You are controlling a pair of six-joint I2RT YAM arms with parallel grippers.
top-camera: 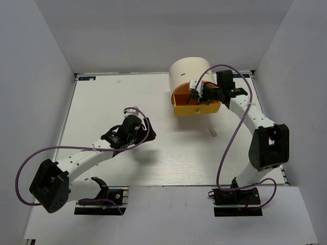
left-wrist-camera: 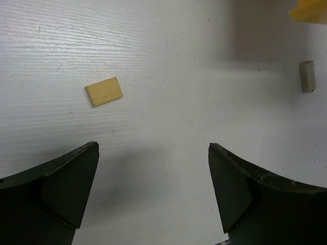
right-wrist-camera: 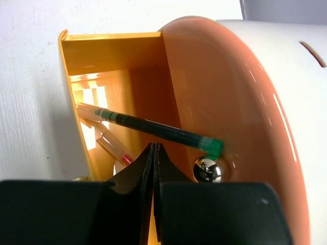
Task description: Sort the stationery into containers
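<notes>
An orange drawer (top-camera: 181, 110) in a white rounded organiser (top-camera: 188, 69) holds a dark green-capped pen (right-wrist-camera: 153, 127) and a clear pen (right-wrist-camera: 112, 144) with a red band. My right gripper is shut over the drawer, nothing seen between its fingers. My left gripper stands open above the table at the left. Below it lie a small tan block (left-wrist-camera: 104, 92) and, further right, a grey eraser-like bar (left-wrist-camera: 307, 76).
The white table (top-camera: 102, 92) is mostly clear left of the organiser and along the front. Grey walls border the work area on both sides and behind.
</notes>
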